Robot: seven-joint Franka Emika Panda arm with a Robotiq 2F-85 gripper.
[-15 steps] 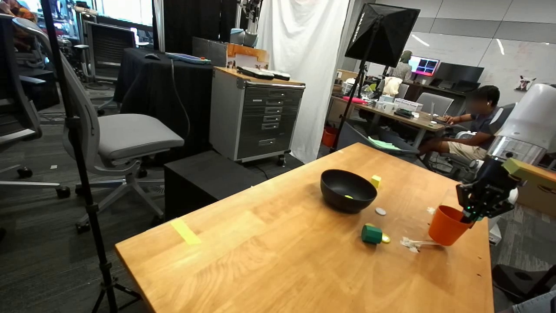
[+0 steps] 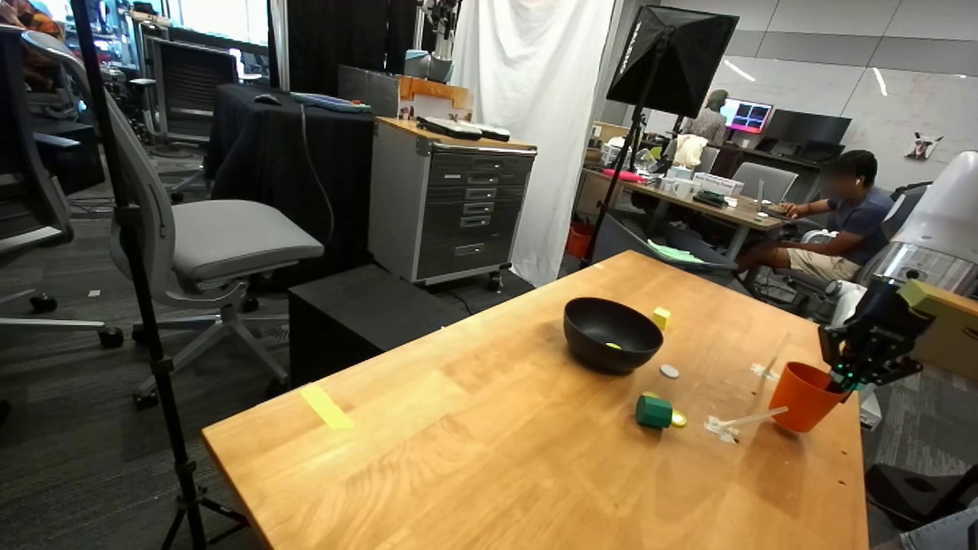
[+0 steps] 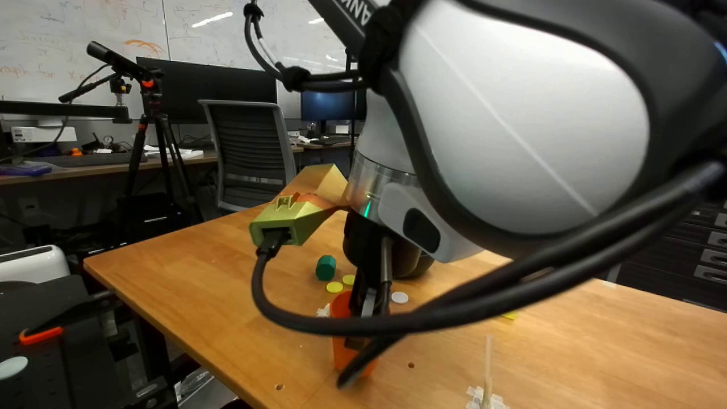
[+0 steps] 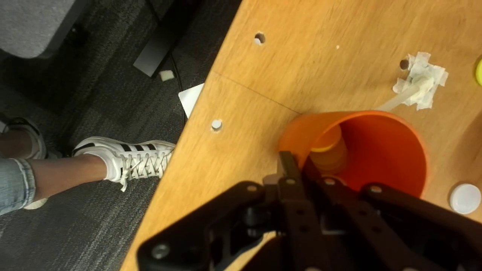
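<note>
My gripper is shut on the wall of an orange cup (image 4: 393, 158), one finger outside the rim and the other inside. The cup looks slightly tilted in exterior view 1, near the table's right edge; whether its base touches the wood I cannot tell. Inside it, in the wrist view, lies something round and orange-yellow (image 4: 327, 149), partly hidden by the rim and finger. In exterior view 2 the arm and cables cover much of the cup (image 3: 341, 347).
A black bowl (image 2: 610, 334) with something yellow in it stands farther back, near a yellow block (image 2: 661, 317). A green hexagonal piece (image 2: 653, 412), yellow discs and a white disc (image 2: 669, 371) lie nearby. Taped translucent sticks (image 2: 756, 417) rise beside the cup. The table's left half is mostly clear.
The gripper and the orange cup have shifted to the right in exterior view 1, toward the table edge. One stick beside the cup now angles up more. Bowl and loose pieces stay in place.
</note>
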